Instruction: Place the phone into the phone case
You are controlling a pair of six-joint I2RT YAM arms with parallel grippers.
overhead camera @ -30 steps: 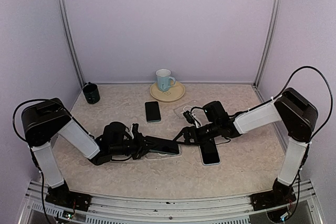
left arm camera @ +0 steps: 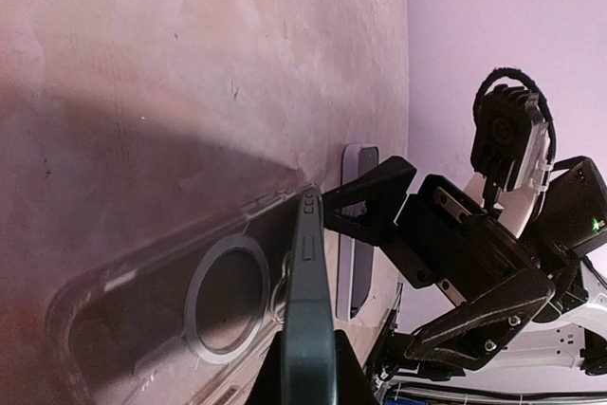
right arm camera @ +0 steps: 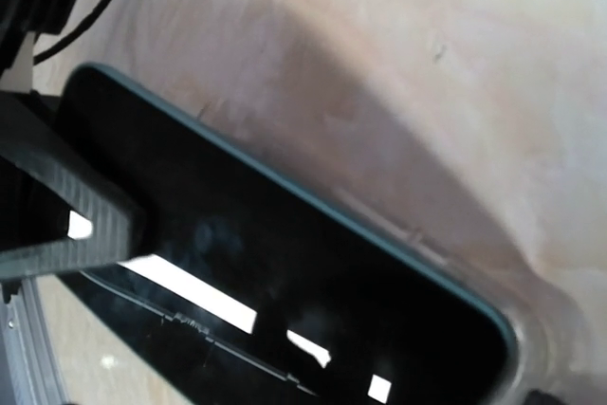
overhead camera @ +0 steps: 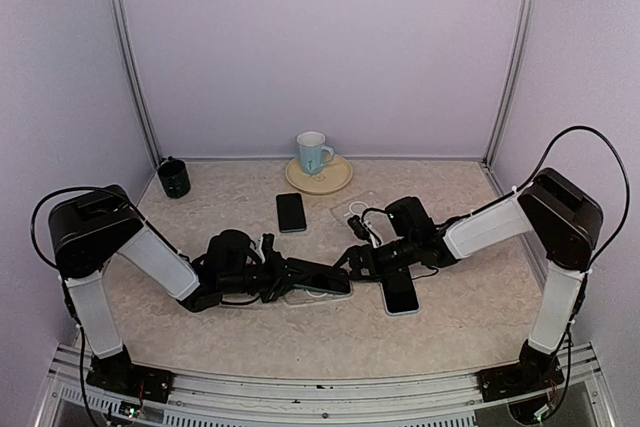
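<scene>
My left gripper is shut on a phone with a black screen and blue-green frame. In the left wrist view the phone appears edge-on, tilted over a clear case with a pale ring. A finger of my open right gripper stands at the phone's far end, touching or almost touching it. The right wrist view shows the screen of the phone with a finger at its left end. Clear case rim shows beyond its lower right corner; how far the phone sits inside cannot be told.
Another dark phone lies right of the work, partly under my right arm. A third phone lies behind, near a second clear case. A mug on a yellow plate and a black cup stand farther back. The front is clear.
My left gripper and the phone have shifted a little to the right, toward my right gripper. The right arm has hardly moved.
</scene>
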